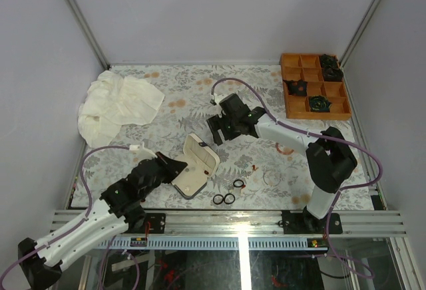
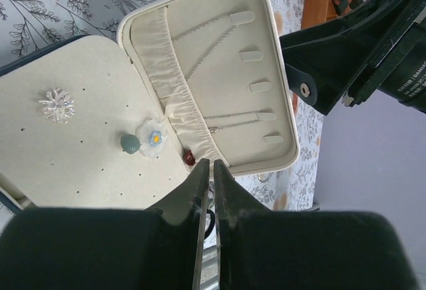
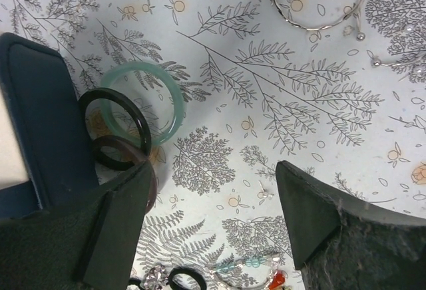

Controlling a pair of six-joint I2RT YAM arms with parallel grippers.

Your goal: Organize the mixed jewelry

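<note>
A cream jewelry case (image 1: 190, 182) lies open at front centre; chains (image 2: 210, 50) hang in its lid, and brooches (image 2: 58, 106) sit on its base. My left gripper is shut over the case, nothing visible between its fingers. My right gripper stands open just right of the case, above the table. In the right wrist view, a jade bangle (image 3: 174, 107) and a black bangle (image 3: 138, 120) overlap beside the case. A silver bangle (image 3: 313, 26) and small earrings lie farther right.
A wooden compartment tray (image 1: 313, 84) with dark pouches is at back right. A white cloth (image 1: 116, 104) lies at back left. More small rings and jewelry are scattered along the front of the patterned table.
</note>
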